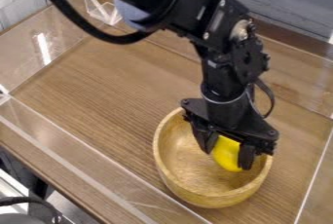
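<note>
A tan oval bowl [196, 176] stands on the wooden table at the lower right. My black gripper [228, 138] reaches down into it from above, its fingertips around a yellow object [227, 155] in the bowl's right part. The fingers partly hide the object, and whether they grip it is unclear.
The wooden table [92, 101] is bare to the left of the bowl. A clear plastic strip or edge runs along the left and front. A clear plastic stand [101, 6] sits at the back left, and a dark cable lies at the bottom left corner.
</note>
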